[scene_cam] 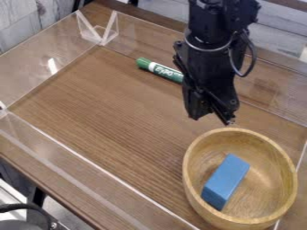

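Observation:
My gripper [225, 117] is in the upper right of the camera view, held above the table just behind a round wooden bowl [275, 169]. The gripper looks shut, with nothing visible between the fingers. A blue block [225, 183] lies in the bowl. A green and white cylinder [162, 71] lies on the table behind the arm, to its left, partly hidden by it.
The wooden table [90, 126] is clear across its left and middle. A clear plastic object [100, 30] stands at the back left. The table's left edge runs diagonally toward the near corner, where a dark object [24, 218] shows.

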